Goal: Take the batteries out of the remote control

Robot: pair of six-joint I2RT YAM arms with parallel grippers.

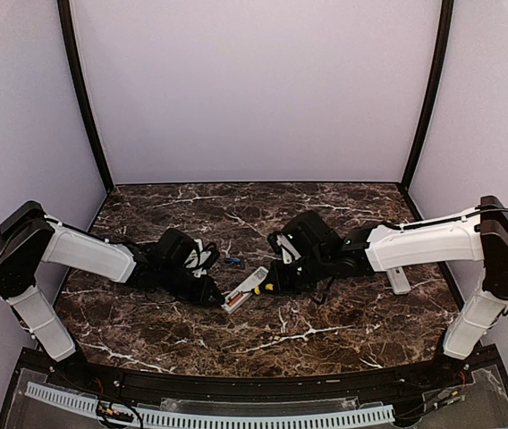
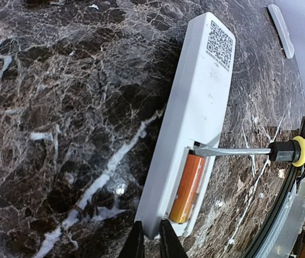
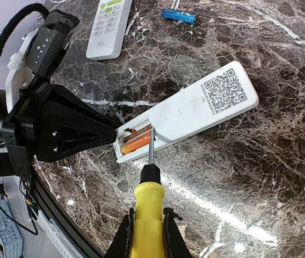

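Observation:
The white remote control lies back up on the marble table, its battery compartment uncovered. An orange battery sits in one slot; the slot beside it looks empty in the right wrist view. At the compartment end, my left gripper is shut on the remote's corner. My right gripper is shut on the yellow handle of a screwdriver. Its metal tip reaches into the compartment at the orange battery's inner end; whether it touches the battery is hard to tell. A blue battery lies loose on the table.
Another remote, buttons up, lies beyond my left gripper in the right wrist view. A white object rests on the right of the table, near the right arm. The back of the table is clear.

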